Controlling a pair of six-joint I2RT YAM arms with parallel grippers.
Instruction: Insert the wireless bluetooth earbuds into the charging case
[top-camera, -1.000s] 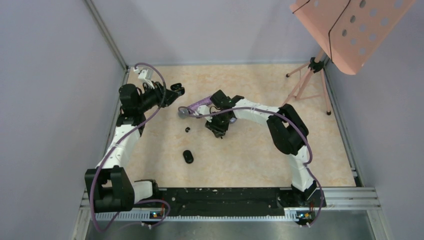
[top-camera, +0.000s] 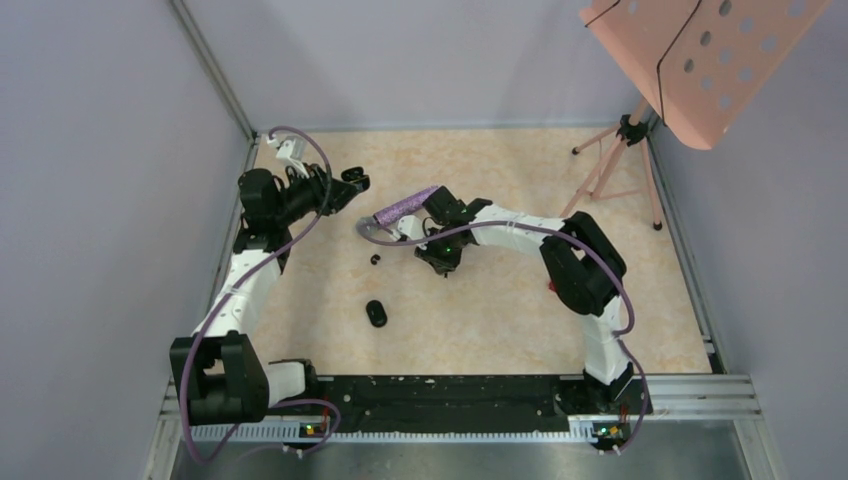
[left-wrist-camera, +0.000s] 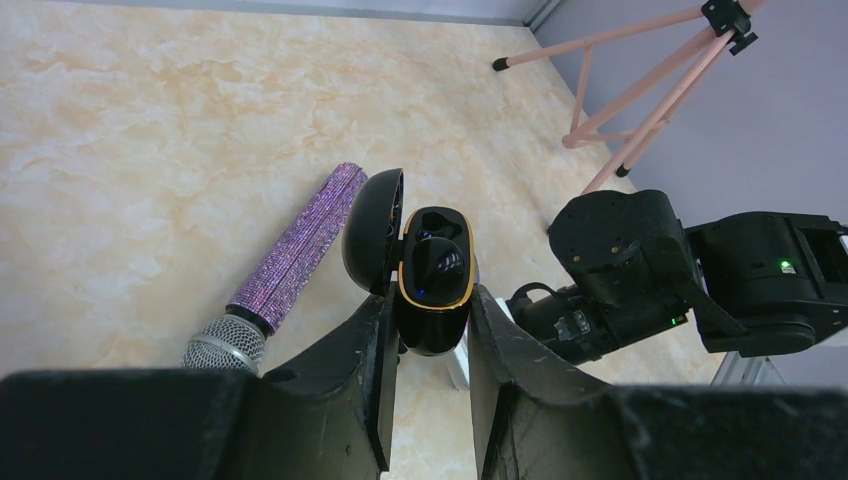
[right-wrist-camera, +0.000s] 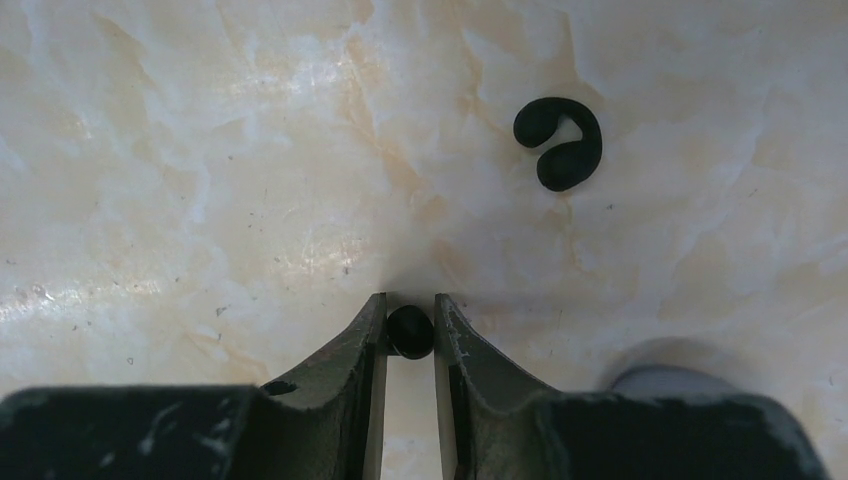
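Note:
My left gripper is shut on the black charging case (left-wrist-camera: 437, 250), held up above the table with its lid tipped open; one seat shows rimmed in gold. The same case (top-camera: 355, 179) appears at the far left in the top view. Low over the table, my right gripper has one small black earbud (right-wrist-camera: 410, 332) between its fingertips. The fingers lie close on both sides; whether they grip it cannot be made out. Another black earbud (right-wrist-camera: 557, 145), curved like a C, lies loose on the table ahead and to the right.
A purple glittery microphone (top-camera: 405, 207) lies behind the right gripper. A black oval object (top-camera: 376, 313) rests near the front left. A tripod (top-camera: 630, 150) stands at the back right. The table's front middle is clear.
The right arm has shifted slightly to the right, its gripper staying low by the table. The left arm and the case have not moved.

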